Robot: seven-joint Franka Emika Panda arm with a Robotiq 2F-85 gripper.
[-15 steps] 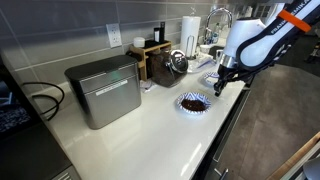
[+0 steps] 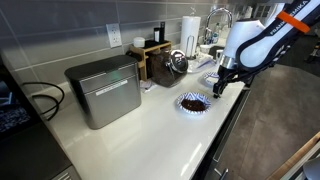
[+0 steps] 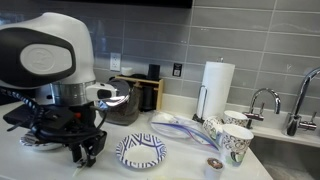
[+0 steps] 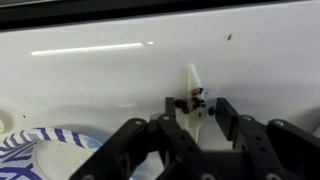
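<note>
A slim white object, like a utensil end with dark brown specks, lies on the white counter in the wrist view. My gripper is low over it, one fingertip on each side. The fingers stand partly apart, and whether they touch the object cannot be made out. In exterior view 2 my gripper points down near the counter, left of a blue-patterned bowl. Exterior view 1 shows the gripper close to the counter's front edge, right of a patterned plate with dark contents.
A toaster-like grey appliance stands at the wall. Beyond the bowl are a paper towel roll, patterned cups and a small tub. The front left of the counter is bare.
The arm and gripper stay in nearly the same place across the frames. No object on the counter has visibly moved.
</note>
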